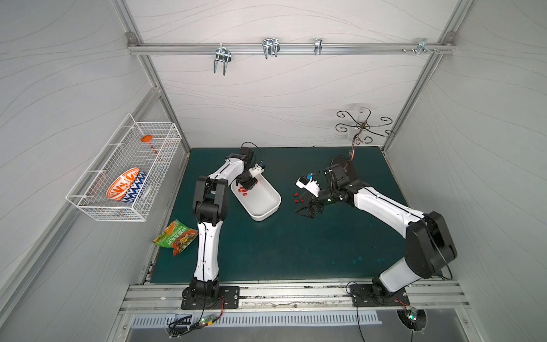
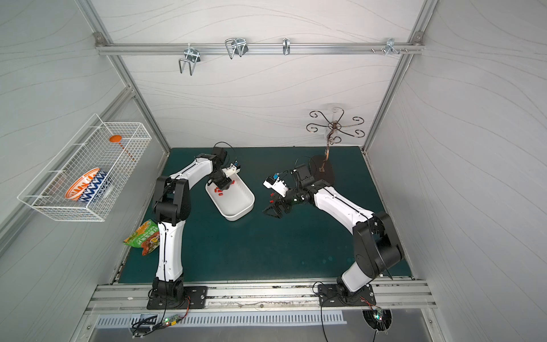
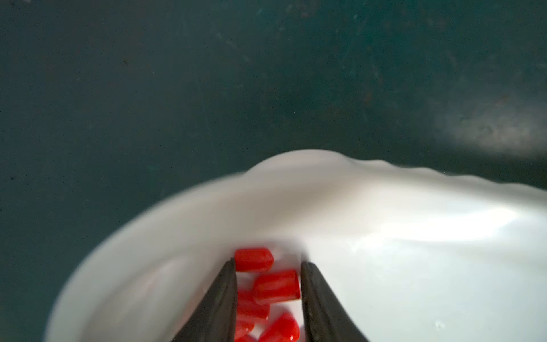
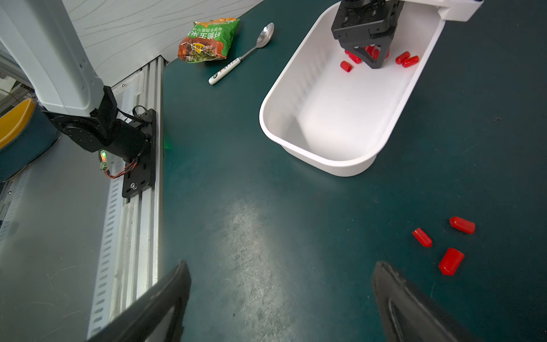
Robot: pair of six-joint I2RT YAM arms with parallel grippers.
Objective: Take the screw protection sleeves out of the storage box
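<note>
Several red screw sleeves point(image 3: 276, 286) lie at one end of the white storage box point(image 4: 353, 114). My left gripper reaches down into that end, its fingers part open on either side of a couple of sleeves. In the left wrist view no sleeve is clearly clamped, and the lower part of the gap is cut off by the frame. Outside the box, three red sleeves point(image 4: 451, 261) rest loose on the dark green table. My right gripper hangs open above the table beside them, with nothing between its fingers.
A spoon point(image 4: 242, 54) and a green snack bag point(image 1: 176, 236) lie at the left table edge. A wire basket point(image 1: 131, 176) with a bowl hangs on the left wall. A metal stand point(image 1: 356, 136) rises behind the right arm. The front middle of the table is clear.
</note>
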